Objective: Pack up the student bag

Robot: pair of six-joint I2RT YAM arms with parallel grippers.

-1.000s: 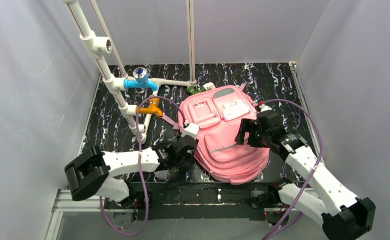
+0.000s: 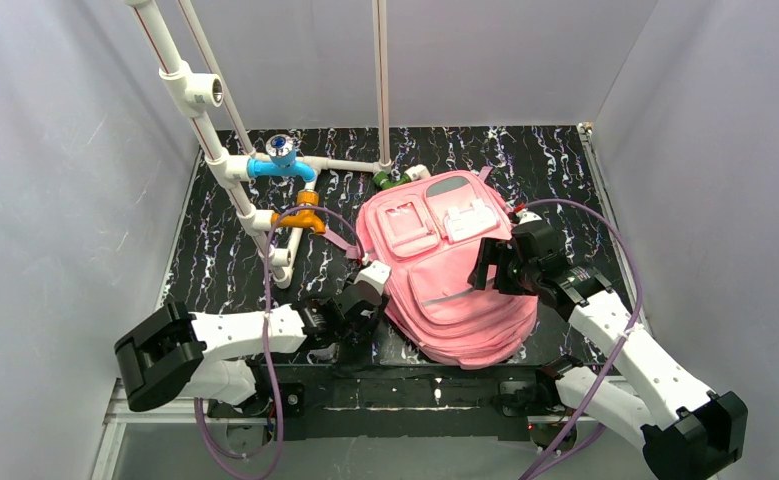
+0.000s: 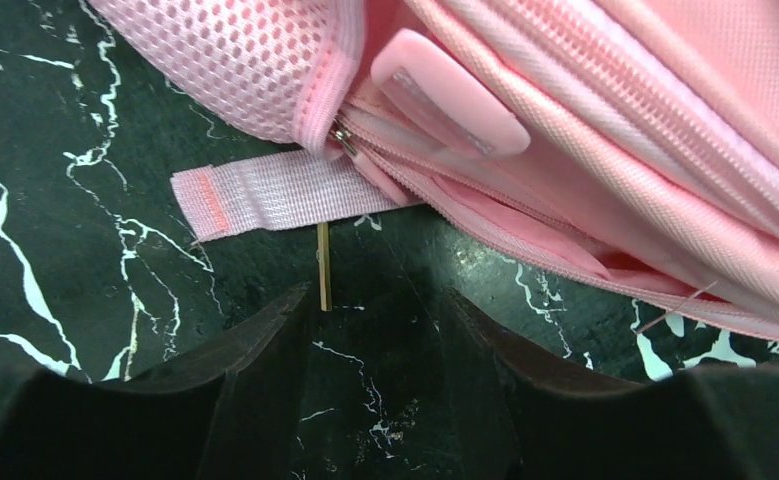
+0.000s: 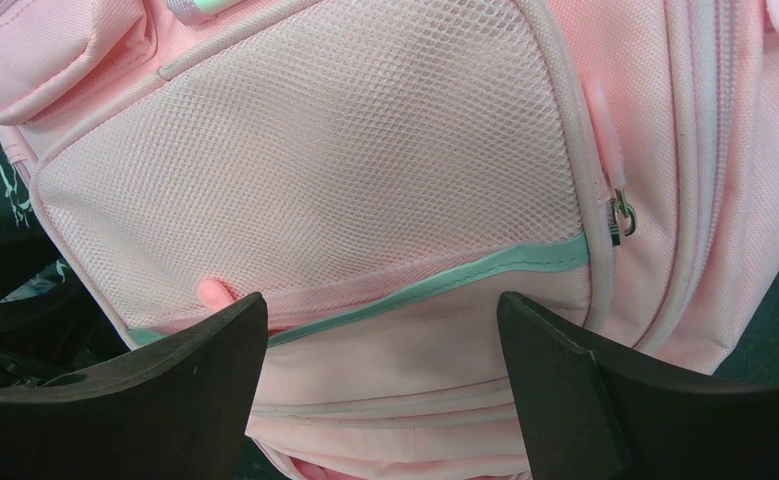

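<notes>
A pink backpack (image 2: 435,230) lies flat on the black marbled surface. My right gripper is open above its mesh front pocket (image 4: 335,150), which has a teal-edged zip and a pink puller. My left gripper stands open at the bag's left side, over bare surface, beside a loose strap end (image 3: 275,195), a small zip puller (image 3: 375,170) and a pink plastic piece (image 3: 450,95). A thin stick-like strip lies below the strap.
A frame of white pipes (image 2: 195,130) with blue (image 2: 280,168) and orange (image 2: 300,220) fittings stands left and behind the bag, with a green fitting (image 2: 385,180) at the back. Grey walls surround the surface.
The left arm has shifted slightly left and down in the top view. The right arm and the backpack show no visible movement.
</notes>
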